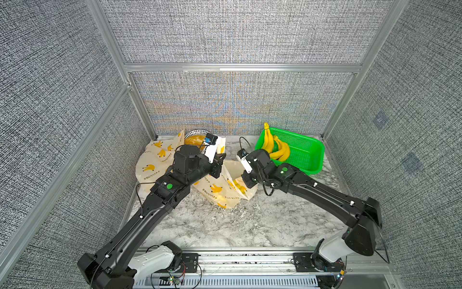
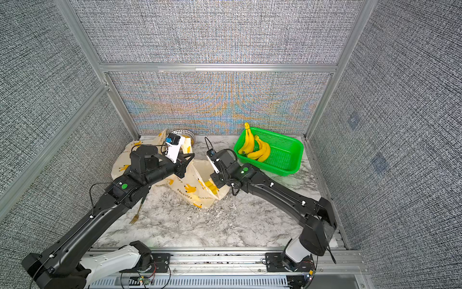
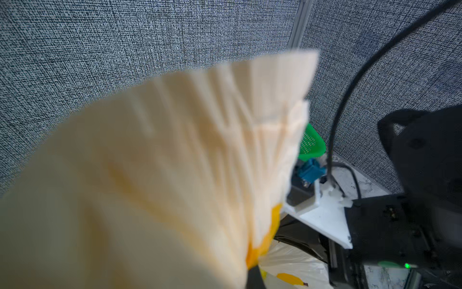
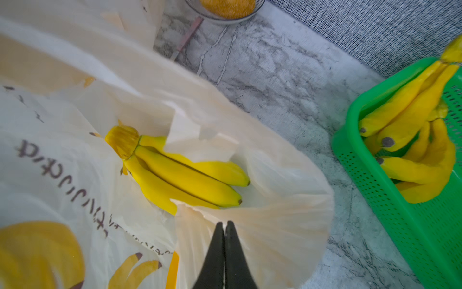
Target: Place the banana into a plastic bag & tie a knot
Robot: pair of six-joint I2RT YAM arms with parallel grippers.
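Observation:
A cream plastic bag [image 1: 211,190] printed with bananas lies in the middle, lifted at its left by my left gripper [image 1: 217,163], which is shut on the bunched bag material [image 3: 202,159] filling the left wrist view. A bunch of bananas [image 4: 178,178] lies inside the bag, seen through its opening in the right wrist view. My right gripper is shut at the near rim of that opening; thin bag film sits at its fingertips, but whether any is pinched between them I cannot tell.
A green basket [image 1: 308,154] with more bananas stands at the back right. A round basket [image 1: 196,132] and more printed bags [image 1: 151,163] lie at the back left. The front of the marble table [image 1: 288,221] is clear.

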